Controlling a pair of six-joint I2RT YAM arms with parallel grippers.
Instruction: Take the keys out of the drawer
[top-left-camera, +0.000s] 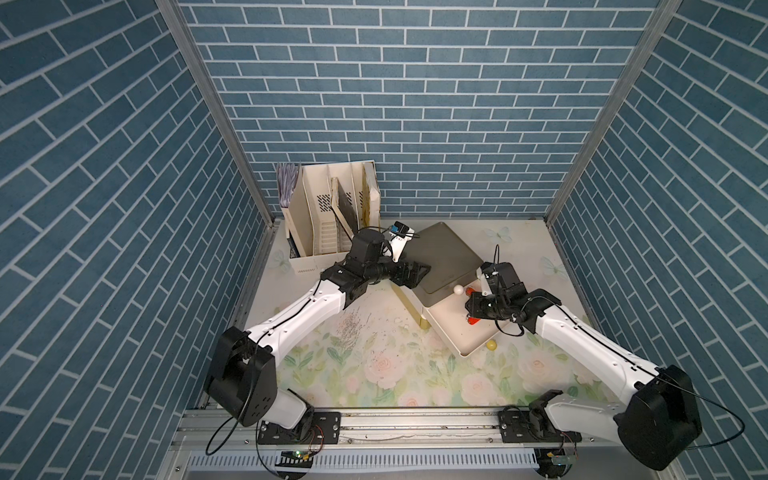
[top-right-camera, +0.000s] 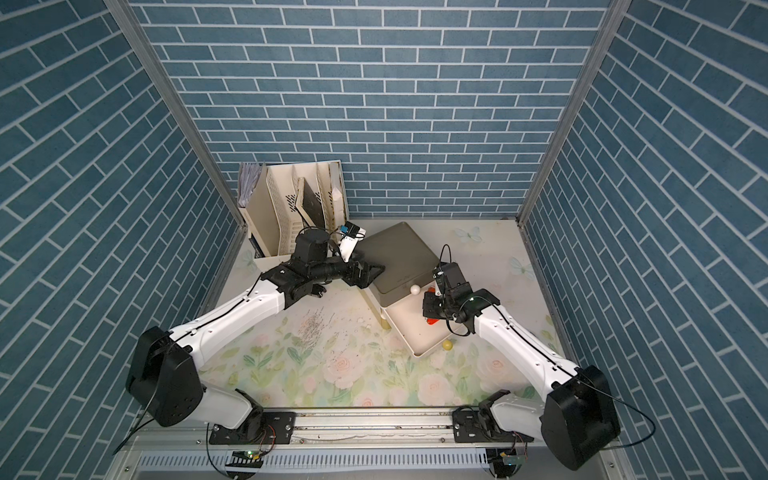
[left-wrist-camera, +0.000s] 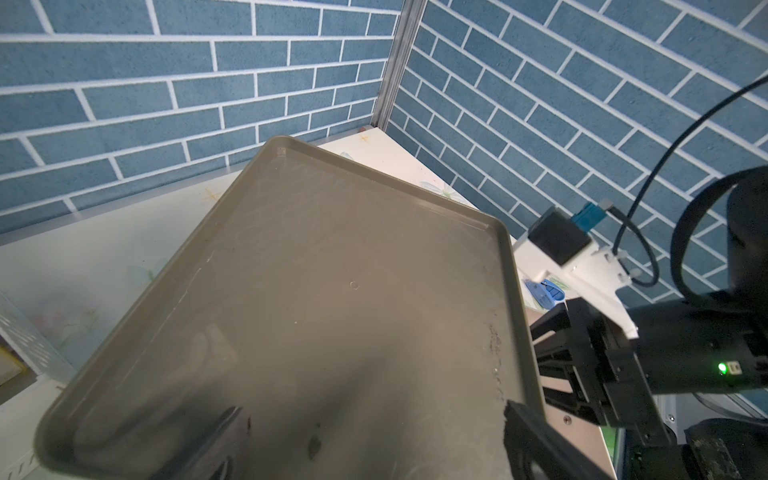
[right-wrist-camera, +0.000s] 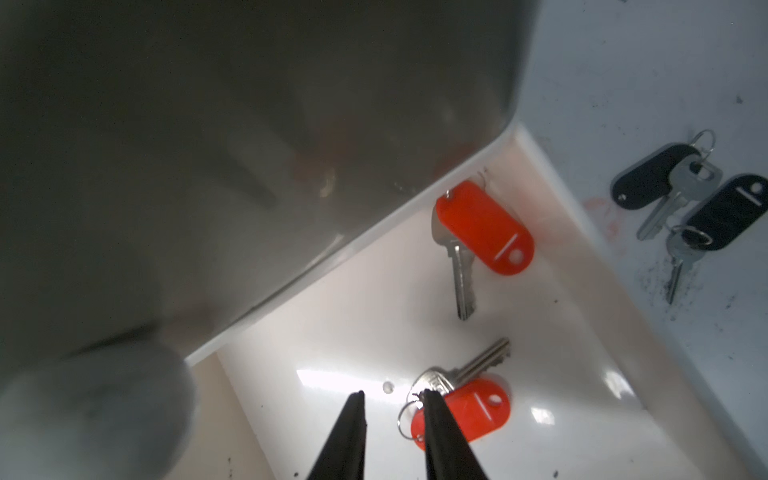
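Note:
The cream drawer (top-left-camera: 448, 328) holds two keys with red tags: one (right-wrist-camera: 484, 228) by the far corner, the other (right-wrist-camera: 464, 412) lower in the right wrist view. My right gripper is over the drawer at that lower key, its fingers a little apart; I cannot tell whether they touch it. My left gripper (top-left-camera: 416, 274) stands open over the dark tray (top-left-camera: 444, 248), with nothing seen between its fingers. In the right wrist view, two keys with black tags (right-wrist-camera: 724, 212) (right-wrist-camera: 648, 180) lie outside the drawer.
A cream file organiser (top-left-camera: 320, 216) stands at the back left. A yellow ball (top-left-camera: 491, 345) lies beside the drawer and a white round knob (top-left-camera: 458, 289) is at its back edge. The table's back right and front left are fairly clear.

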